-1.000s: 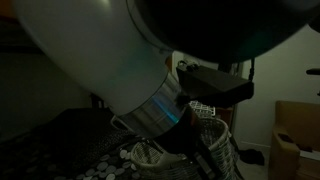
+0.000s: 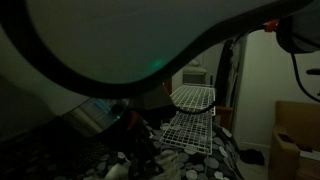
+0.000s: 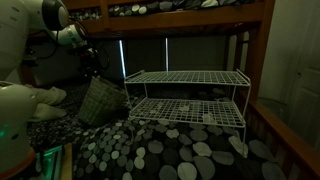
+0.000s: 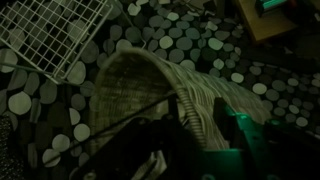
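Observation:
A woven wicker basket [image 4: 120,75] fills the middle of the wrist view, its mouth facing the camera. In exterior view 2 the basket [image 3: 98,104] appears tilted at the left, beside the shelf. My gripper is at the basket's rim, with one dark finger [image 4: 176,142] over the mouth side and the other finger [image 4: 238,128] over the outer side. Part of the wall shows between the fingers; whether they press on it is too dark to tell. In exterior view 1 my arm hides most of the basket.
A white wire shelf rack [image 3: 190,108] stands on the dotted bedding [image 3: 185,150], right of the basket. The rack [image 4: 55,35] is at upper left in the wrist view. A wooden rail [image 3: 285,140] borders the right side. An armchair [image 2: 292,140] stands at the right.
In exterior view 1 my gripper has moved left and down. The wire rack is now exposed where the arm and basket covered it, and less of the basket shows.

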